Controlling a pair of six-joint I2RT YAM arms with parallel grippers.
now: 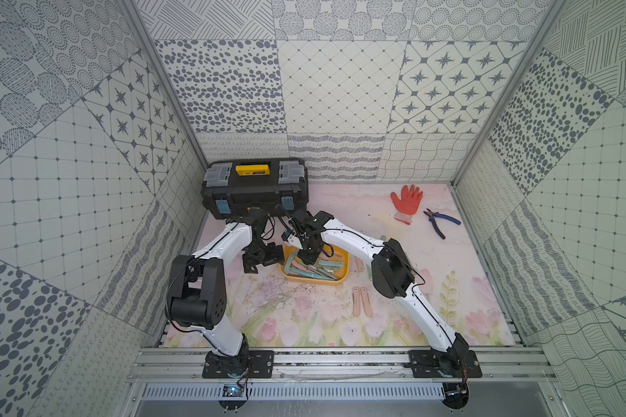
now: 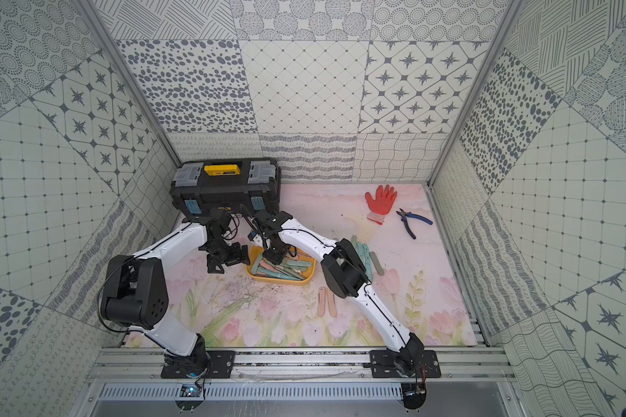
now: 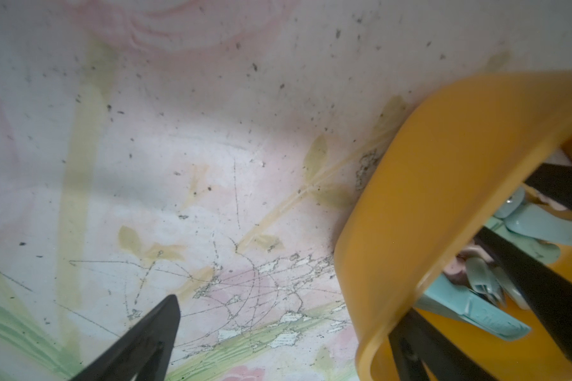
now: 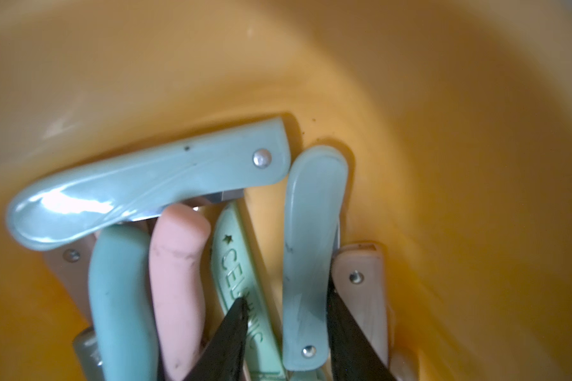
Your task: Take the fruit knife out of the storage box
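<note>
The orange storage box [image 1: 337,276] holds several knives with light blue, pink and green handles. My right gripper is down inside it, its fingers part open on either side of the lower end of an upright light blue knife [image 4: 309,247]. Another light blue knife [image 4: 146,177] lies crosswise, with a pink handle [image 4: 178,285] and a green one [image 4: 235,254] nearby. My left gripper stands open at the box's left wall, one finger over its rim in the left wrist view.
A black toolbox [image 1: 254,187] stands behind at the left. A red glove [image 1: 407,201] and pliers [image 1: 438,222] lie at the back right. Pink knife handles [image 1: 361,301] lie in front of the box. The right of the table has several green knives on it, by my right arm.
</note>
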